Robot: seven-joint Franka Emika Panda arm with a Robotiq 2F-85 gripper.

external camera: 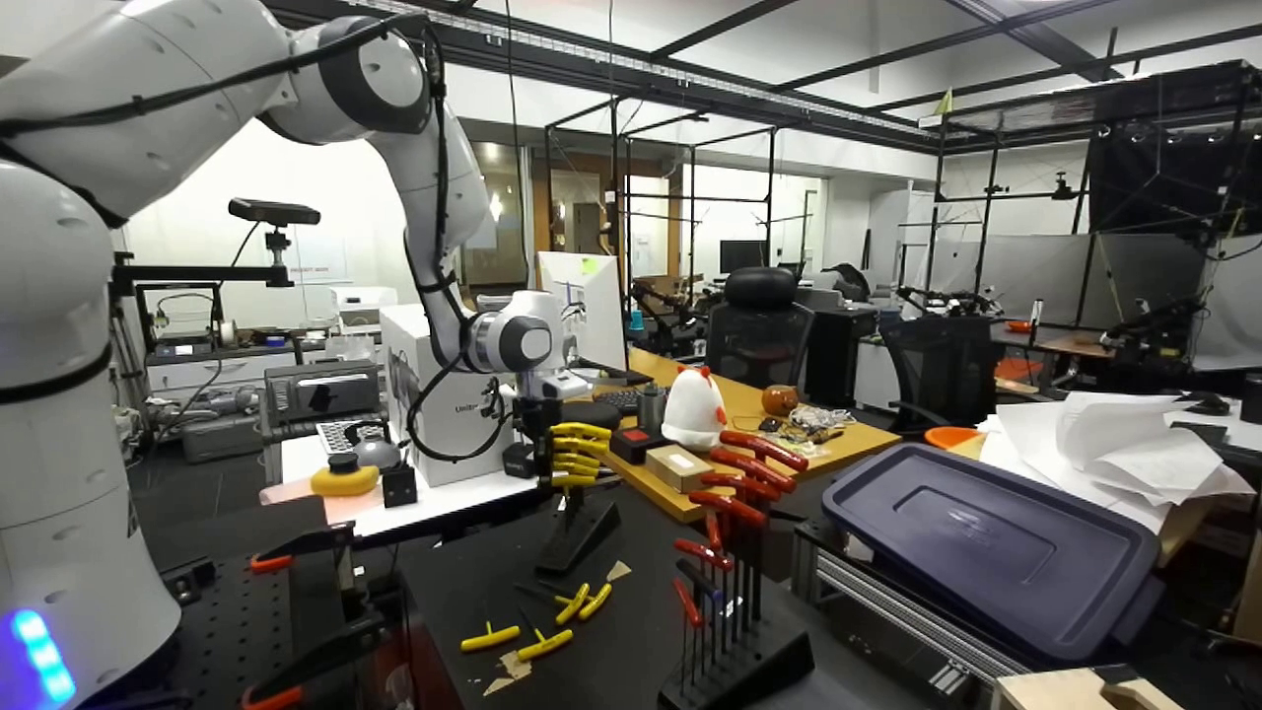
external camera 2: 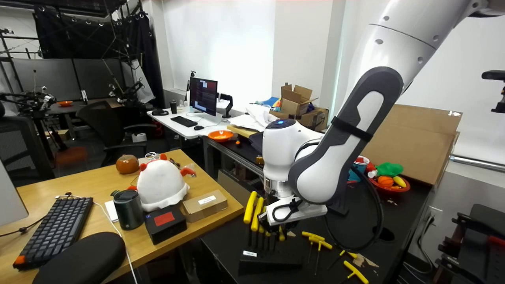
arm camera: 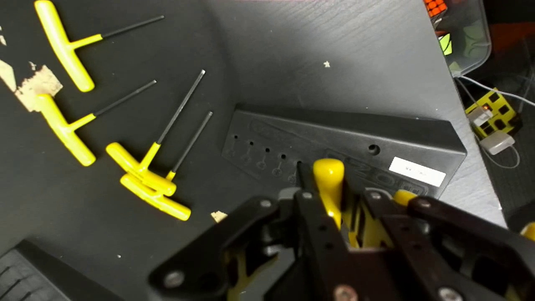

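My gripper is shut on the yellow handle (arm camera: 329,175) of a T-handle hex key, above the black stand (arm camera: 301,128). In exterior view 1 the gripper (external camera: 544,448) is beside a stack of yellow handles (external camera: 582,445) rising from that stand (external camera: 580,542). Exterior view 2 shows yellow handles (external camera 2: 249,208) standing by the gripper (external camera 2: 270,226). The wrist view shows several empty holes along one end of the stand. Whether the held key's shaft is still in its hole is hidden by the fingers.
Several loose yellow T-handle keys (arm camera: 65,45) lie on the black table. A second stand (external camera: 745,663) with red-handled keys (external camera: 742,509) is nearer exterior view 1's camera. A wooden desk (external camera: 828,450) adjoins the table. Bare tabletop shows beside the yellow keys' stand.
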